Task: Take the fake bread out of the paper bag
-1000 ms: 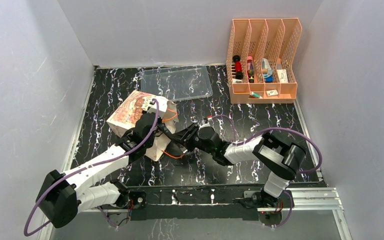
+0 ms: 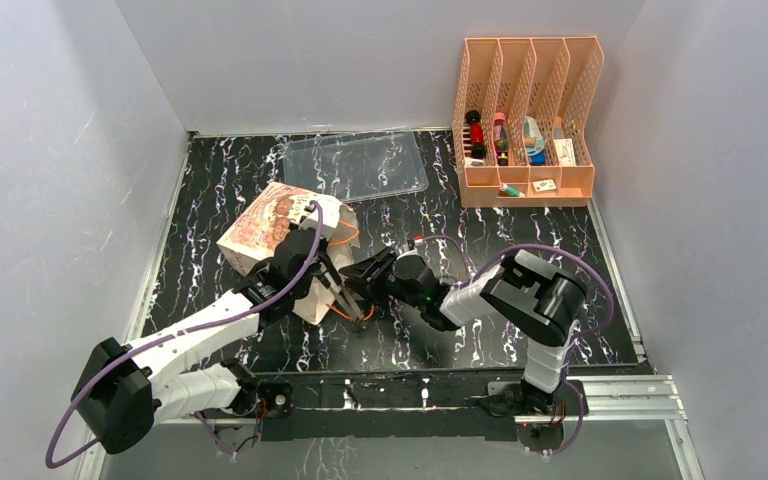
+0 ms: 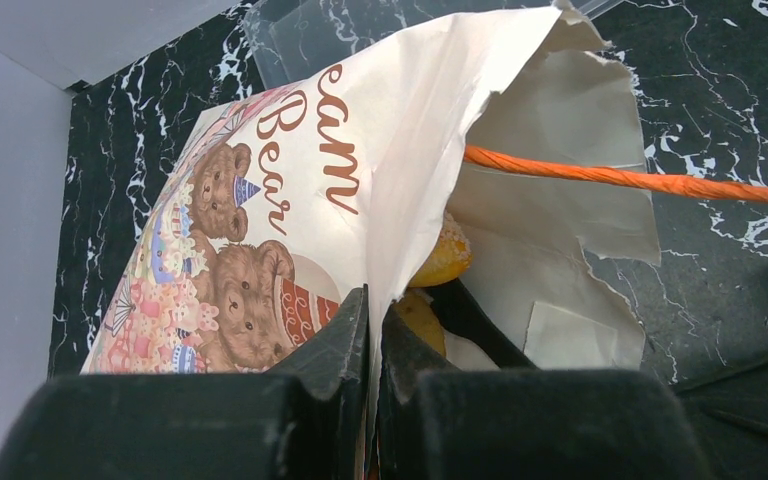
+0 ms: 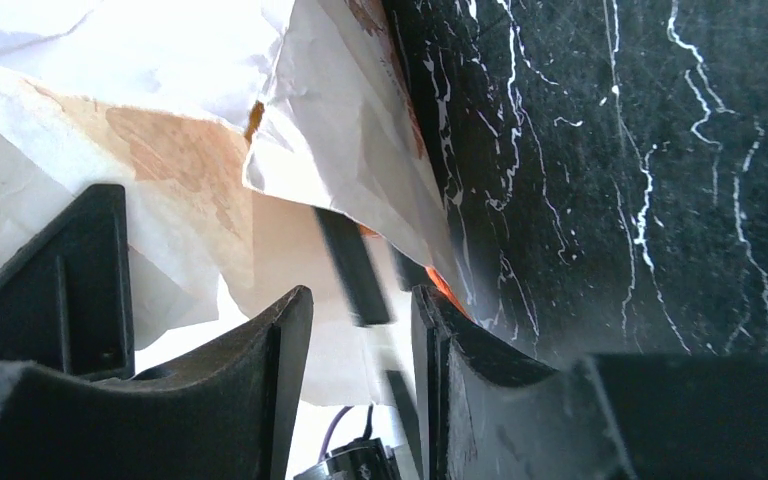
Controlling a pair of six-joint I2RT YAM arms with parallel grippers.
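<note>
The paper bag (image 3: 290, 190) with printed bears lies tilted, its torn mouth towards the right arm. My left gripper is shut on the bag's paper edge. Inside the mouth, two bits of yellow bread (image 3: 445, 255) show behind the paper flap, the rest hidden. Fingers apart, my right gripper stands at the mouth. A long dark-and-pale strip-like tool (image 4: 352, 265), badly blurred, crosses its gap; from above, a slanting greyish piece (image 2: 343, 297) shows just below the two grippers. I see no bread between the right fingers.
Orange string handles (image 3: 640, 182) cross the bag's mouth. A clear plastic lid (image 2: 355, 165) lies behind the bag. At the back right stands an orange divided organizer (image 2: 525, 185) holding small items. The dark marbled table is clear at the right and middle.
The slanting greyish piece now stretches downward below the grippers, where a dark piece reached from the right gripper to the bag before. The right arm's elbow has shifted left; the bag moved slightly right.
</note>
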